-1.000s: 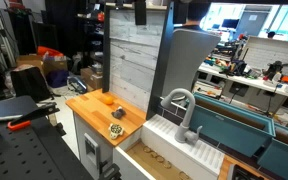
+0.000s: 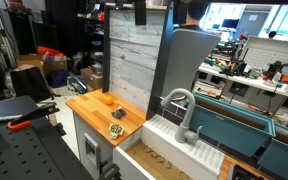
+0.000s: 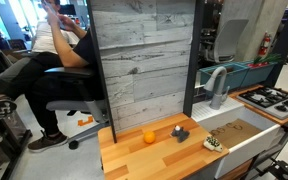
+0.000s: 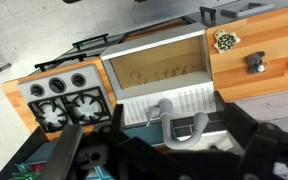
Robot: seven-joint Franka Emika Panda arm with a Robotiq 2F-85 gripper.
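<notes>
My gripper shows at the bottom of the wrist view, its two dark fingers wide apart with nothing seen between them. It looks down from above the toy kitchen. On the wooden counter [image 3: 134,152] are an orange ball-like thing [image 3: 149,137], a small grey item [image 4: 255,62] and a pale, brown-speckled item [image 4: 224,40]. Beside them lies a white-walled compartment with a brown bottom [image 4: 164,68]. The grey curved tap [image 2: 181,112] stands along its edge. All of these are apart from the gripper.
A stove [image 4: 72,106] with black burners sits at the other end, beyond the compartment. A white plank panel [image 3: 149,68] rises behind the counter, with a teal shelf [image 2: 229,130] behind the tap. A seated person [image 3: 74,60] is off to the side.
</notes>
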